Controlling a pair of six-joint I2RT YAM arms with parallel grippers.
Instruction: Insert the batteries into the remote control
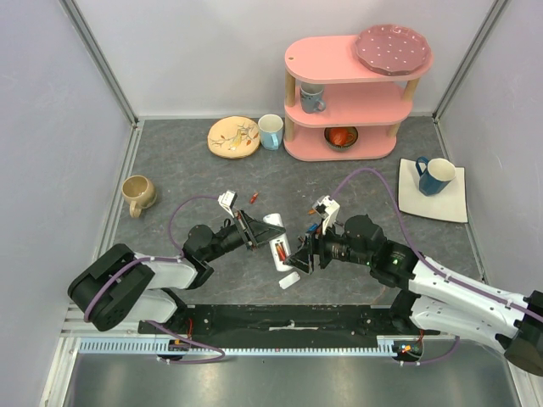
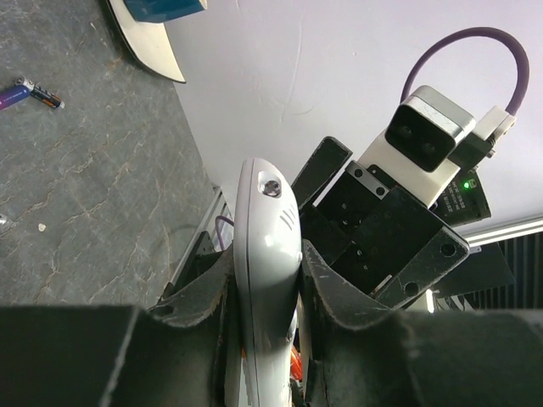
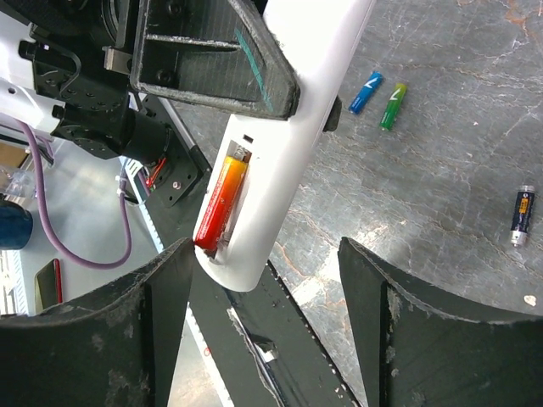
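My left gripper is shut on the white remote (image 3: 297, 127), holding it roughly level with its battery bay facing up. An orange-red battery (image 3: 221, 203) sits in the bay. My right gripper is part open beside the remote's lower end, with no object visible between its fingertips. Loose batteries lie on the table: a blue one (image 3: 366, 91), a green one (image 3: 393, 107) and a dark one (image 3: 522, 215). The white battery cover (image 1: 289, 280) lies below the remote in the top view.
A pink shelf (image 1: 348, 102) stands at the back, with a plate (image 1: 233, 136) and mug (image 1: 271, 131) left of it. A beige mug (image 1: 139, 193) is at left, a blue mug (image 1: 436, 175) on a white mat at right.
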